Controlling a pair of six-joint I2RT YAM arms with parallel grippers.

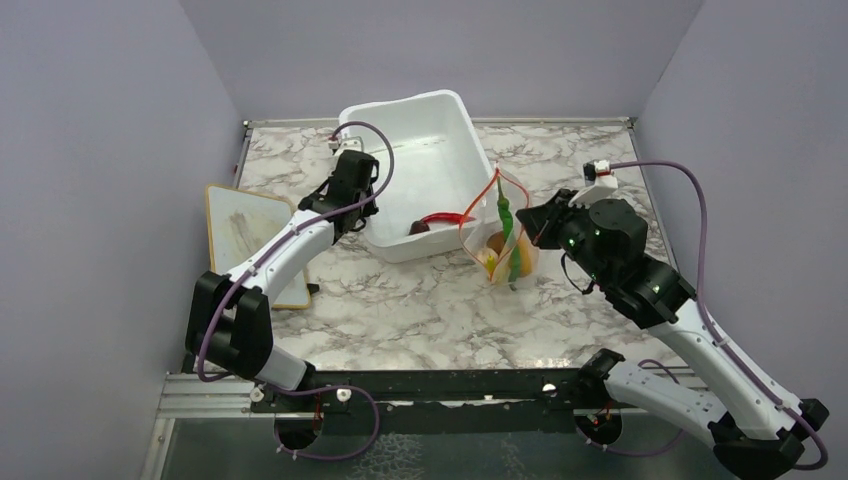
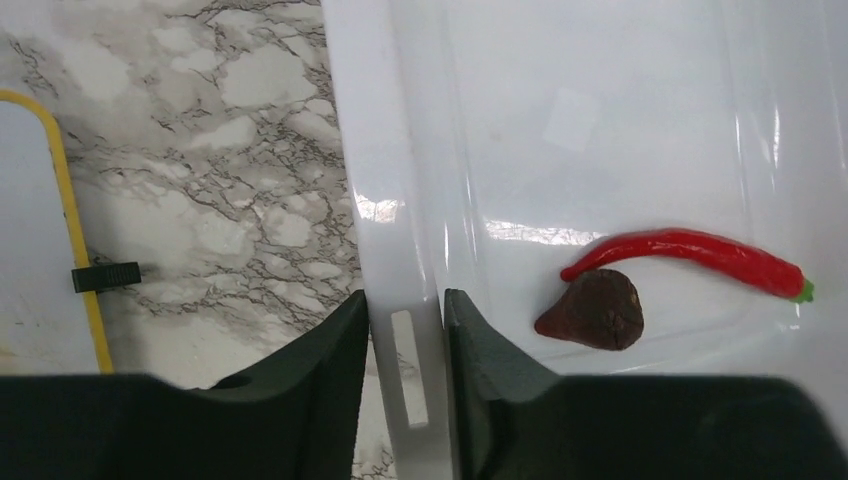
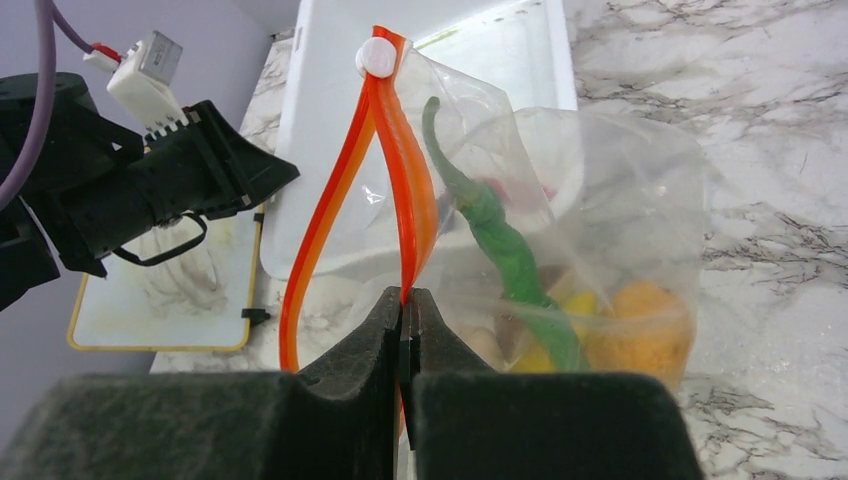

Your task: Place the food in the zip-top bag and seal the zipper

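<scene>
My left gripper straddles the left-side wall of the white bin (image 2: 385,150), its fingers on either side of the rim. Inside lie a red chili (image 2: 690,250) and a dark brown item (image 2: 590,310). The clear zip bag (image 3: 630,180), with orange zipper, stands beside the bin, holding a green pepper (image 3: 510,250), an orange round item (image 3: 640,340) and other food. My right gripper is shut on the bag's zipper edge.
A whiteboard (image 1: 240,235) with yellow frame and black clip lies at the left. The marble table (image 1: 420,320) is clear at the front. Walls surround the back and sides.
</scene>
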